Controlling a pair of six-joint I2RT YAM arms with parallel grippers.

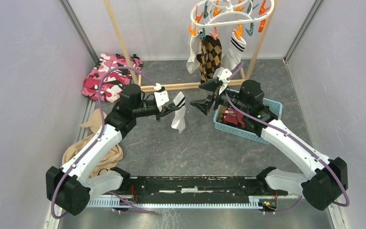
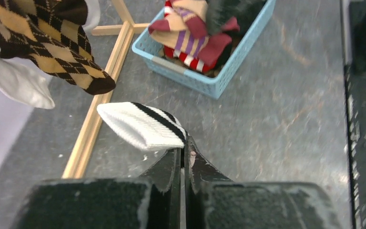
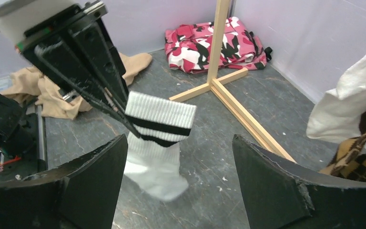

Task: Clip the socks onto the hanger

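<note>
A white sock with black stripes [image 1: 178,119] hangs from my left gripper [image 1: 177,107], which is shut on it near the striped cuff. In the left wrist view the cuff [image 2: 140,125] sticks out past the fingertips. My right gripper [image 1: 204,105] stands open to the right of the sock, nothing between its fingers; in the right wrist view the sock [image 3: 157,171] shows beyond its spread fingers [image 3: 88,179]. Above hangs the white oval hanger [image 1: 233,22] with orange and teal clips. A white sock [image 1: 194,52], a brown argyle sock [image 1: 209,57] and a striped white sock [image 1: 233,50] hang from it.
The blue basket [image 1: 243,135] with more socks lies under the right arm. A wooden frame [image 1: 171,87] crosses the floor behind the grippers. A pink camouflage bag [image 1: 102,78] and a beige cloth [image 1: 107,160] lie at the left. Front middle floor is clear.
</note>
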